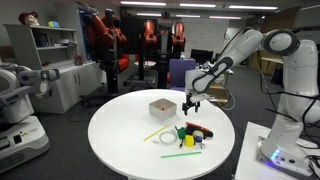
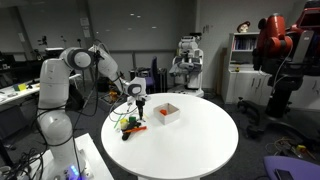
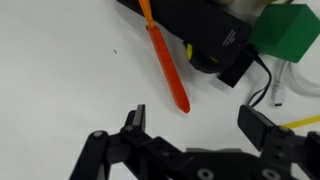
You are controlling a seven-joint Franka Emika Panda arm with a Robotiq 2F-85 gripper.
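Observation:
My gripper is open, with nothing between its fingers. In exterior view 1 the gripper (image 1: 195, 103) hangs over the right part of the white table, above and behind the cluster of items. An orange-red stick-like item (image 3: 168, 70) lies below it in the wrist view, its lower end toward the gap between the fingers. Beside that item lie a long black object (image 3: 185, 22) and a green block (image 3: 284, 33). The cardboard box (image 1: 163, 110) stands to the left of the gripper, and something orange-red (image 2: 165, 113) shows inside it.
A yellow block (image 1: 188, 142), a white cable coil (image 1: 167, 137), a yellow stick (image 1: 155, 132) and a green stick (image 1: 180, 155) lie around the cluster. The left part of the round table (image 1: 115, 135) is bare.

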